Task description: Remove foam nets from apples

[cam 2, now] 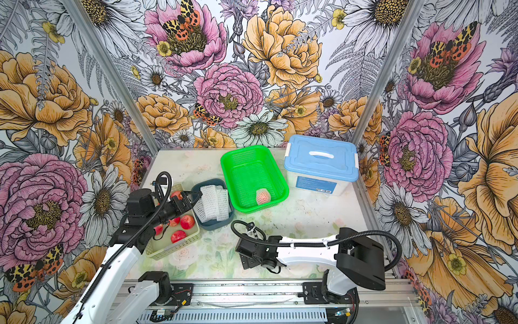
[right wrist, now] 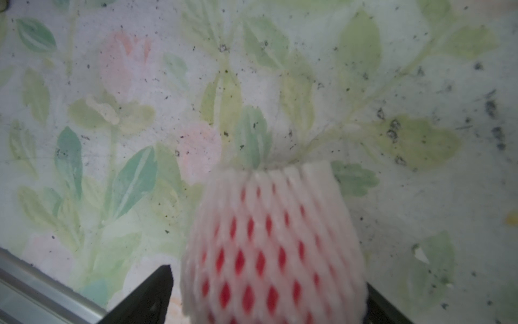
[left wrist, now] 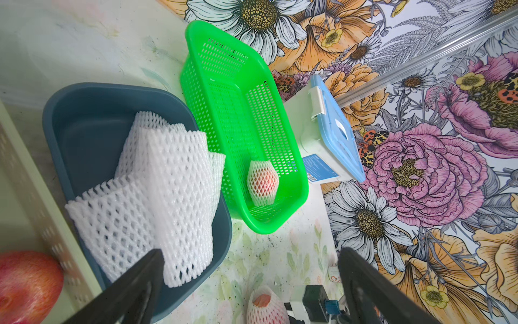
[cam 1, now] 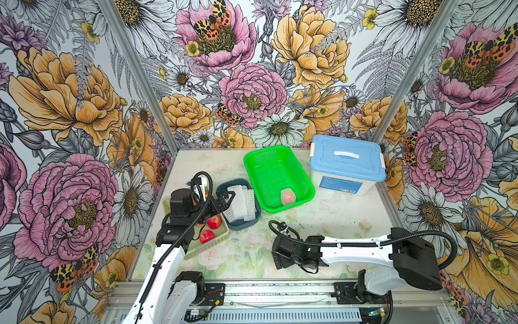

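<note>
My left gripper (cam 1: pixel 224 199) is open above the dark blue tray (left wrist: pixel 91 140), which holds white foam nets (left wrist: pixel 178 199). Red apples (cam 2: pixel 178 235) sit in a beige basket (cam 2: pixel 191 237) on the left. A netted apple (left wrist: pixel 262 182) lies in the green basket (left wrist: pixel 215 70). On the table, another netted apple (right wrist: pixel 272 243) sits close at my right gripper, which stands open around or just over it; the top views hide this apple behind the gripper. Whether the fingers touch it cannot be seen.
A lidded storage box (cam 1: pixel 345 162) stands at the back right. The table (cam 1: pixel 361 216) is clear on the right and around the front middle, apart from my right arm and the netted apple at its gripper. Patterned walls surround the table.
</note>
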